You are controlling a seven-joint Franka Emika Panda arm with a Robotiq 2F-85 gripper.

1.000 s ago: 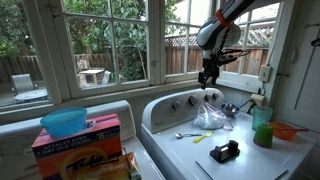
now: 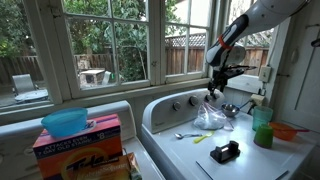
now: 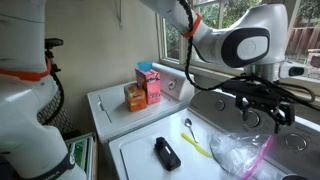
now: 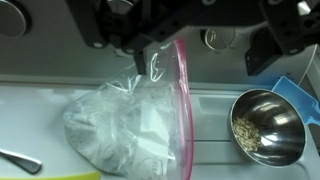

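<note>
My gripper (image 3: 265, 117) hangs open above the back of the white top, near the knobs. In the wrist view its dark fingers (image 4: 265, 50) stand wide apart, with nothing held between them. A clear plastic bag (image 4: 120, 130) with a pink zip edge lies below, mostly toward the left finger. To the right of the bag sits a metal bowl (image 4: 268, 127) with pale, crumbly bits inside. A blue item (image 4: 297, 98), partly cut off, touches the area behind the bowl.
A spoon (image 3: 189, 128), a yellow utensil (image 3: 197, 146) and a black block-like object (image 3: 167, 152) lie left of the bag. A green cup (image 2: 263, 135) and an orange item (image 2: 287, 131) stand to the right. Knobs (image 2: 176, 106) line the back panel.
The arm has shifted a little to the right and its gripper has come down and turned, now closer to the bag. The objects on the white top look unmoved.
</note>
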